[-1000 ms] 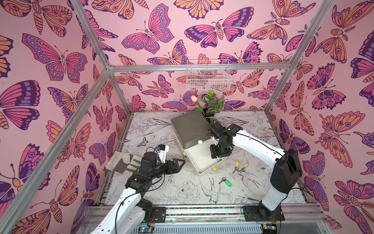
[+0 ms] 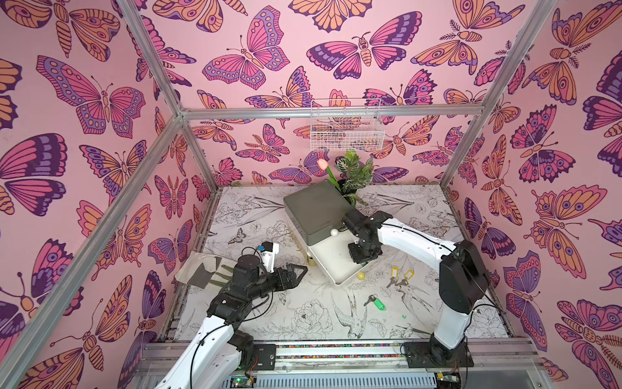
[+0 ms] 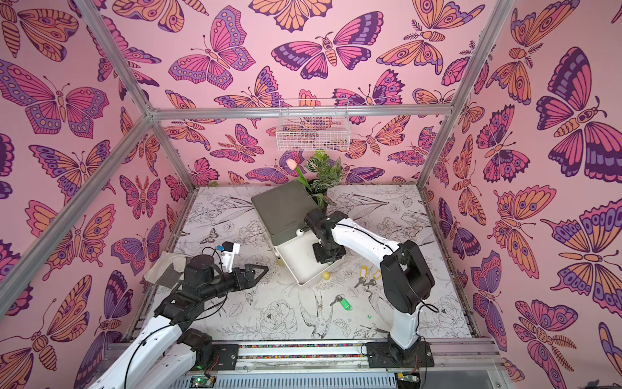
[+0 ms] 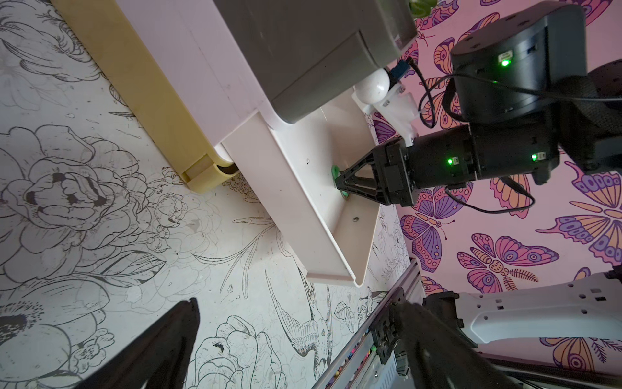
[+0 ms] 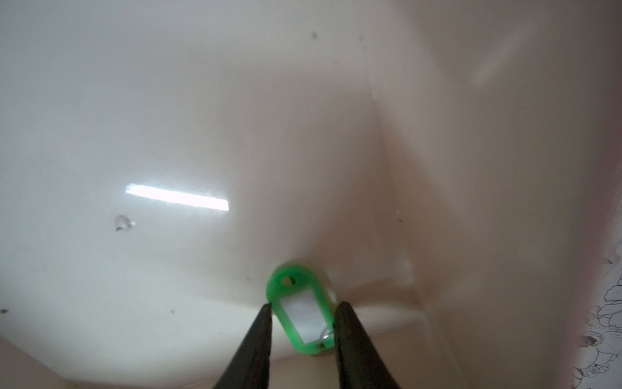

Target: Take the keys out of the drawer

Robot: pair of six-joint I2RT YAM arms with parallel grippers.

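Note:
The white drawer point(image 2: 327, 265) stands pulled out from under a grey-topped box point(image 2: 317, 210). On its floor, in a corner, lies a green key tag with a white label point(image 5: 301, 311). My right gripper reaches down into the drawer, fingers apart, one on each side of the tag; whether they touch it I cannot tell. No key shows on this tag. Left of the drawer, my left gripper point(image 2: 302, 273) hangs open and empty. On the table lie keys with a green tag point(image 2: 379, 303) and with yellow tags point(image 2: 408, 275).
A yellow ball point(image 2: 361, 275) sits at the drawer's front edge, a white ball point(image 2: 334, 232) by the box. Behind stands a potted plant point(image 2: 353, 175). A grey-white cloth point(image 2: 201, 271) lies at far left. Table front centre is mostly clear.
My right gripper has moved slightly left and deeper into the drawer. The drawer and the yellow ball have shifted a little toward the back right. My left arm has hardly moved.

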